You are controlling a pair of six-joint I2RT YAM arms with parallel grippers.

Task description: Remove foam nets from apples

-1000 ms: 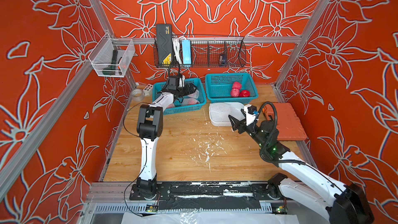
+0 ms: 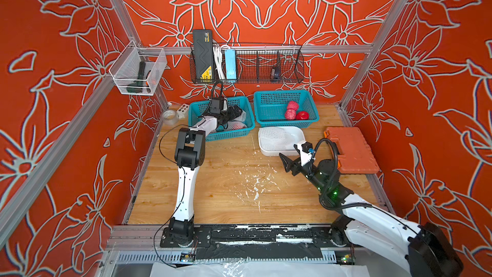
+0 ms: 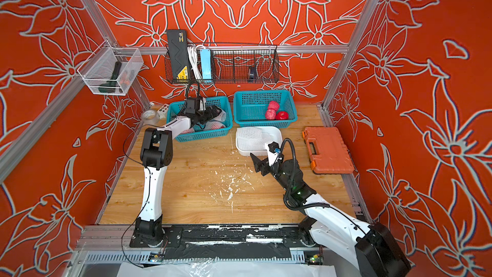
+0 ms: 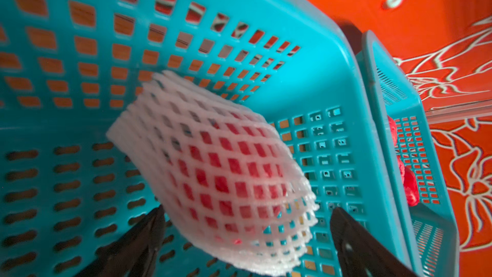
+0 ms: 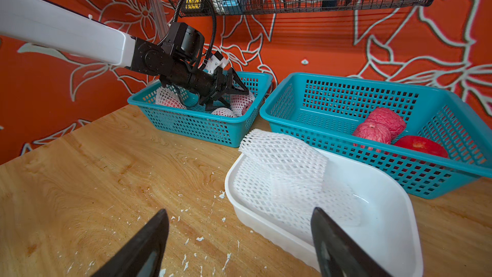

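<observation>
Inside the left teal basket (image 4: 353,123), a red apple in a white foam net (image 4: 225,169) fills the left wrist view. My left gripper reaches down into that basket, its fingers apart on either side of the netted apple; contact cannot be made out. More netted apples (image 5: 170,97) lie in the same basket. My right gripper is open and empty above the table, in front of a white tray (image 5: 410,215) where loose foam nets (image 5: 287,159) lie. Bare red apples (image 5: 421,145) rest in the right teal basket (image 5: 317,79).
An orange case (image 2: 353,148) lies at the right of the table. Above the baskets hangs a wire rack (image 2: 256,66), with a clear bin (image 2: 138,71) at upper left. The table's middle is free apart from pale scraps (image 2: 256,182).
My left gripper has shifted slightly within the left basket, lower over the netted apples. The right arm has moved a little to the left and down, close to the white tray.
</observation>
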